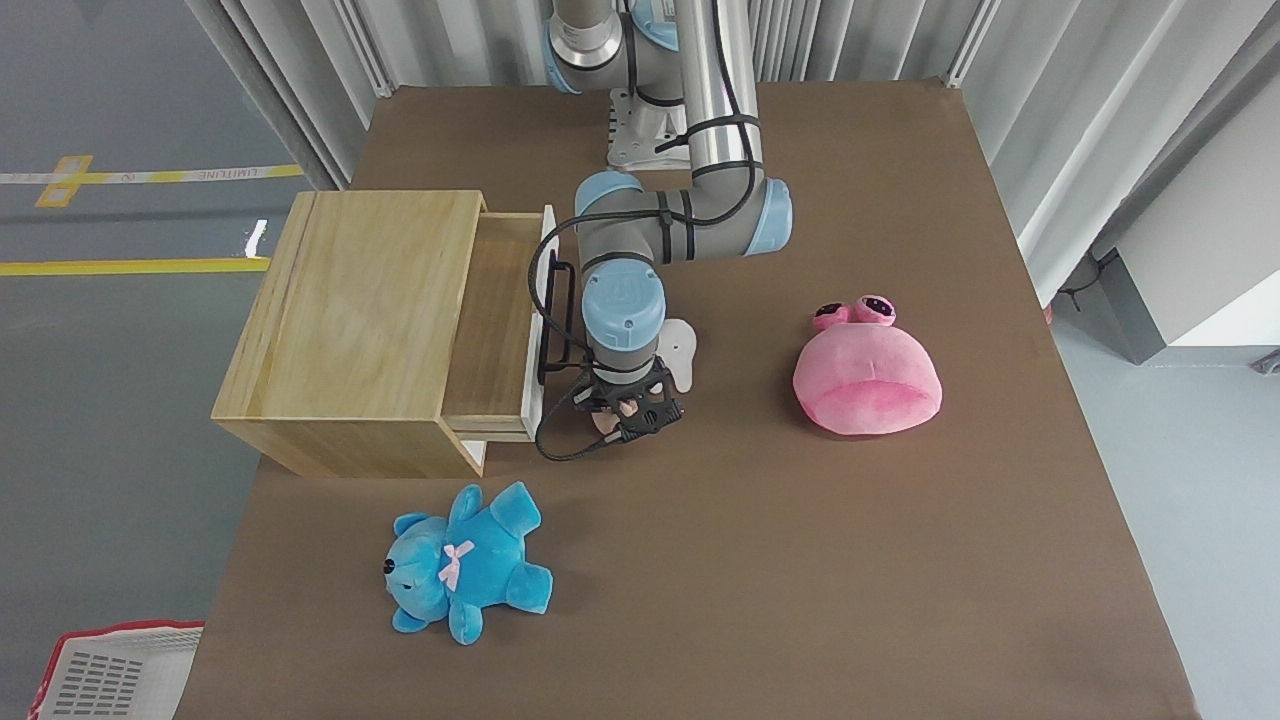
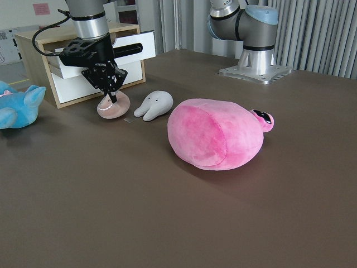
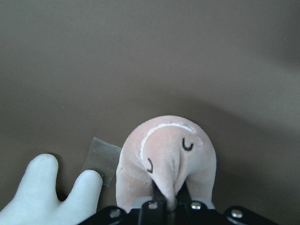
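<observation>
A small pale-pink plush toy (image 2: 113, 109) sits on the table beside the wooden drawer unit (image 1: 338, 304), whose upper drawer (image 1: 489, 322) is pulled out. My gripper is down on this toy in the wrist view, its fingers closed on the fabric, which bunches between them; the front view mostly hides the toy under the gripper. A white plush toy (image 2: 154, 105) lies right next to it, with two limbs in the wrist view.
A blue teddy bear (image 1: 480, 564) lies in front of the drawer unit. A large pink plush toy (image 1: 866, 382) rests to the right. The table's front right corner is clear. A white basket (image 1: 116, 674) stands off the table at lower left.
</observation>
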